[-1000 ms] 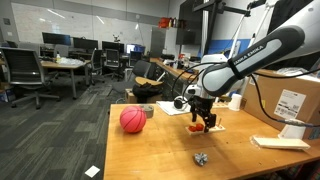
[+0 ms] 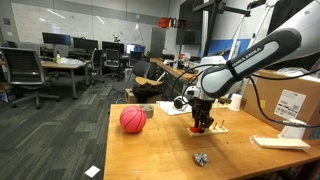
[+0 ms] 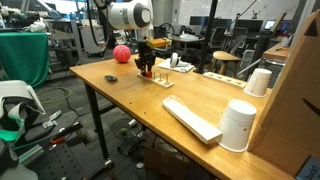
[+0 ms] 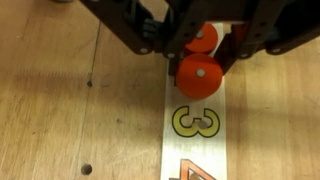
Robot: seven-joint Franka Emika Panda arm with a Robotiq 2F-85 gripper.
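Note:
In the wrist view, an orange-red disc [image 4: 199,84] with a small pale centre sits between the fingertips of my gripper, which is shut on it. A second red disc [image 4: 203,40] shows just behind, partly covered by the fingers. Below them runs a pale wooden board [image 4: 190,150] printed with a yellow 3 and an orange 4. From outside, the gripper [image 2: 203,126] is low over the table at the board's end, with red pieces beside the fingers. Whether the held disc is clear of its peg cannot be seen.
A red ball [image 2: 132,119] lies on the table's left side, and a small grey object [image 2: 201,158] near the front. The board's thin upright pegs [image 3: 166,78] stand close to the gripper. A brown cardboard box and white cups [image 3: 237,125] occupy the other end.
My gripper has moved slightly down in exterior view 1, towards the red pieces at the board's end. The ball and the grey object have stayed put.

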